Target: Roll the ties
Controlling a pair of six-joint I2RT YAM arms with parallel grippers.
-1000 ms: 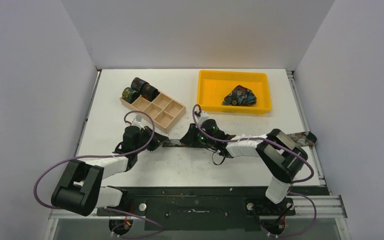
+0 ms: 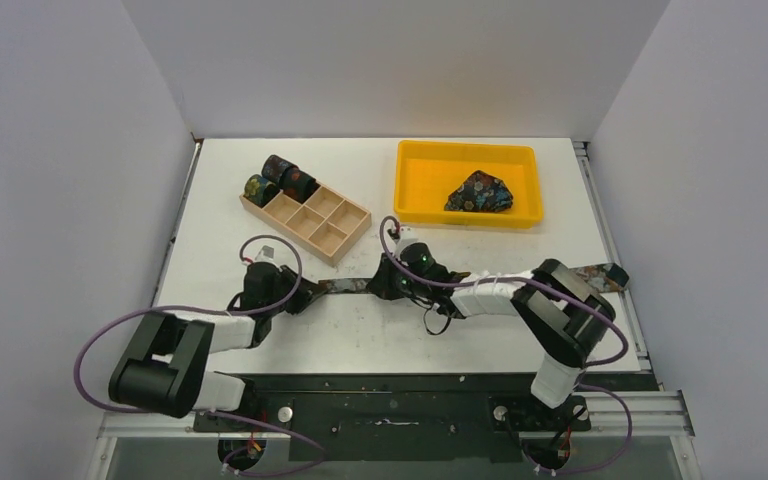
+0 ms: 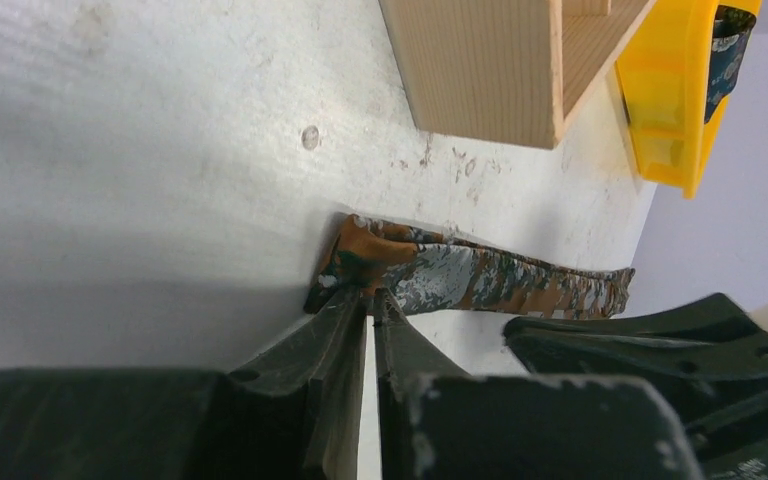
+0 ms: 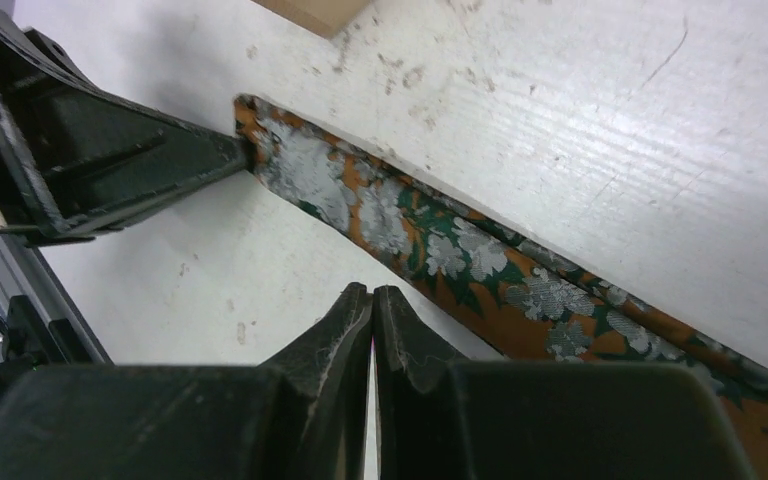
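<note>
A long patterned tie (image 2: 345, 286) lies flat across the table, its folded left end at my left gripper (image 2: 315, 290). That gripper is shut, its tips against the end of the tie (image 3: 460, 275) in the left wrist view. My right gripper (image 2: 378, 285) is shut over the tie farther right; in the right wrist view its fingertips (image 4: 358, 305) are together beside the tie, and whether cloth is between them is unclear. The tie's far end (image 2: 600, 278) lies at the table's right, partly hidden by the right arm.
A wooden divider box (image 2: 350, 220) with dark rolled pieces (image 2: 280, 170) stands behind the grippers. A yellow bin (image 2: 425, 175) holding dark patterned cloth (image 2: 478, 193) sits at back right. The front and left of the white table are mostly clear.
My left gripper has moved slightly left and toward the front, with the tie's end appearing a little farther left. My right gripper has shifted slightly, staying over the tie.
</note>
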